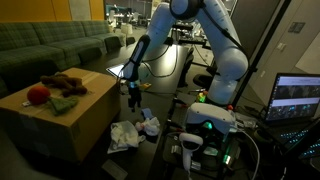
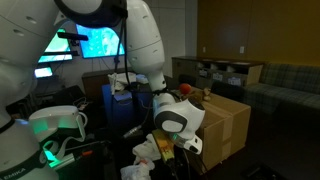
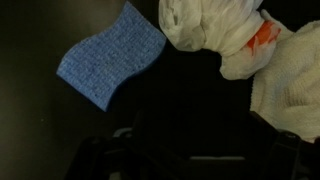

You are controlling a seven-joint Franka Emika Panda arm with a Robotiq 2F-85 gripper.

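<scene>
A blue wavy sponge lies on the dark table at the upper left of the wrist view. To its right is a crumpled white plastic bag with an orange-red mark, and a white textured cloth lies at the right edge. My gripper is open along the bottom of the wrist view, with only dark tabletop visible between its fingers. From exterior view 1, the gripper hangs near the large box, behind the white cloth and the plastic bag. Shadow hides the fingertip detail there.
A large brown box stands beside the gripper, carrying a red ball and a brown plush toy. Nearer the camera lies a flat pale item. An open laptop is at the right.
</scene>
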